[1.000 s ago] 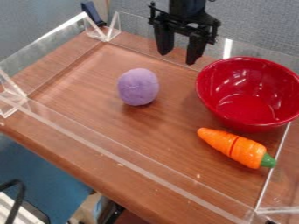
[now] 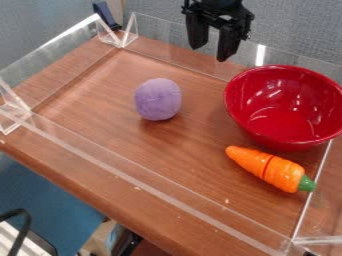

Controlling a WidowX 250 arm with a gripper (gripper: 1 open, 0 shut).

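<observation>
My black gripper [image 2: 213, 37] hangs at the top centre, above the back of the wooden tray area, its two fingers pointing down with a gap between them and nothing held. Below it to the right sits a large red bowl [image 2: 281, 98], empty. A purple round object [image 2: 158, 99] rests on the wood left of the bowl. An orange toy carrot [image 2: 267, 166] with a green tip lies in front of the bowl.
Clear plastic walls enclose the wooden surface [image 2: 120, 160]. The middle and left of the surface are open except for the purple object. A blue floor and some cables show at the lower left outside.
The gripper has risen slightly over the last second. The bowl, carrot and purple object have not moved.
</observation>
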